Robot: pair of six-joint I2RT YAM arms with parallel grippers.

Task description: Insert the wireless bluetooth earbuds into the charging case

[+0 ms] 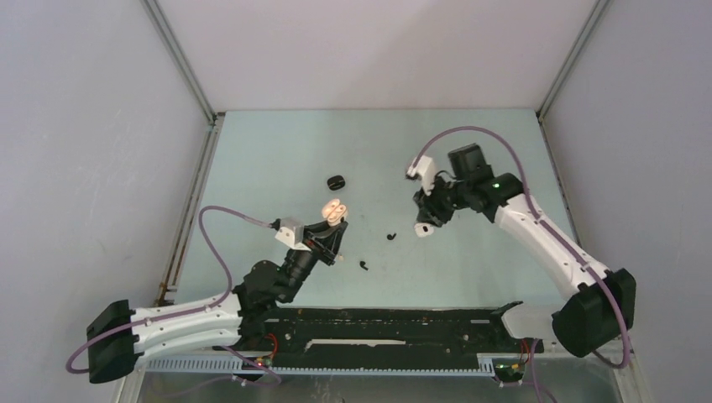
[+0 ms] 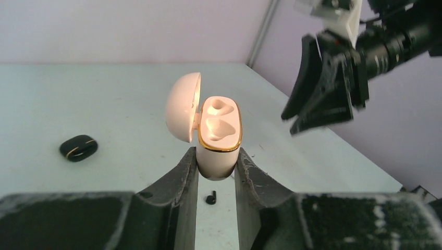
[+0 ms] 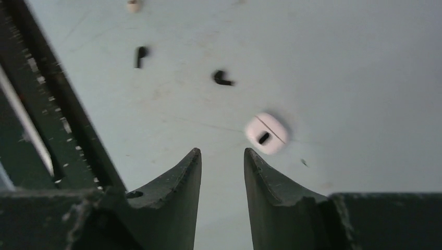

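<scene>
My left gripper is shut on the pale charging case [image 2: 219, 130], whose lid stands open, showing hollows inside. In the top view it is held at the middle-left of the board. My right gripper is raised over the right part, its fingers part open and empty. Small dark pieces [image 3: 221, 78], perhaps earbuds, lie on the board [image 1: 269, 151]. A white squarish object with a dark centre [image 3: 266, 133] lies below the right gripper.
A black oval case [image 1: 336, 182] lies at the back middle. The back of the board is otherwise clear, with walls around it and a dark rail along the front edge.
</scene>
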